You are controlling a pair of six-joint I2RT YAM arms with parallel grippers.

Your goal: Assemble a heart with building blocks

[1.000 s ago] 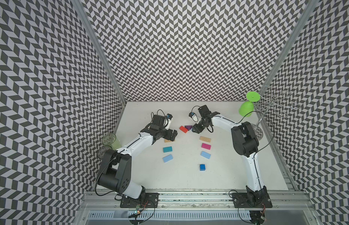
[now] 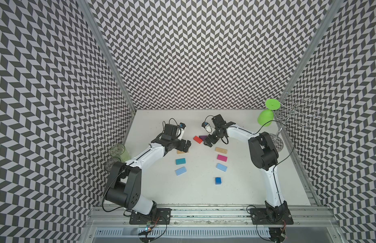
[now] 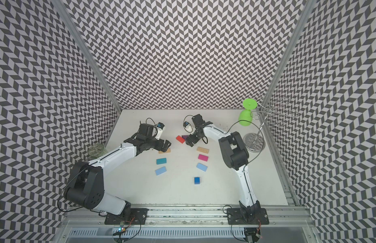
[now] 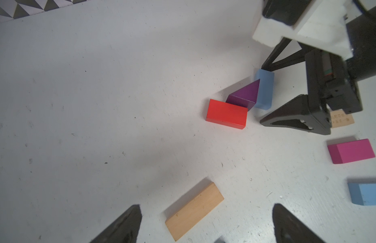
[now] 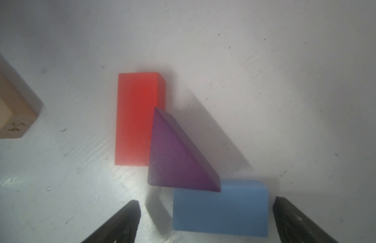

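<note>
At the table's centre a red block (image 4: 226, 114) touches a purple triangle (image 4: 244, 95) beside a light blue block (image 5: 220, 212). My right gripper (image 2: 208, 142) is low over them, open, its fingertips either side of the blue block in the right wrist view. My left gripper (image 2: 186, 145) is open above a wooden block (image 4: 194, 210), empty. Below, two columns hold a teal block (image 2: 180, 161), a pink block (image 2: 221, 158), more light blue blocks (image 2: 180, 170), another wooden block (image 2: 221, 150) and a dark blue block (image 2: 217, 180).
A green cup (image 2: 265, 117) and a metal stand (image 2: 276, 141) occupy the back right. Containers (image 2: 119, 151) sit at the left edge, behind the left arm. The back and front middle of the table have free room.
My right gripper and its wrist have shifted slightly left and toward the front, over the centre blocks. The left arm and the blocks in view look unchanged.
</note>
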